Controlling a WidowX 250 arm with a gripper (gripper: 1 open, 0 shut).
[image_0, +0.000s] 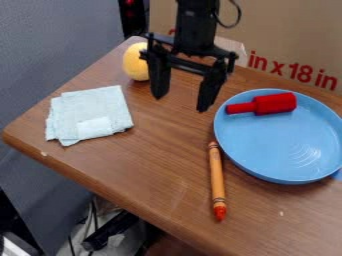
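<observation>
My black gripper (182, 88) is held open above the wooden table (147, 165), with nothing between its fingers. A folded pale cloth (87, 113) lies on the left of the table. Behind my gripper, at the back left, is a yellow round object (135, 64). A blue plate (281, 150) sits on the right with a red cylindrical object (271, 104) on it. An orange crayon (217, 180) lies just left of the plate, pointing toward the front edge.
A cardboard box (294, 40) stands behind the table. The table's left edge drops to a grey surface and cables. The middle of the table between cloth and plate is clear.
</observation>
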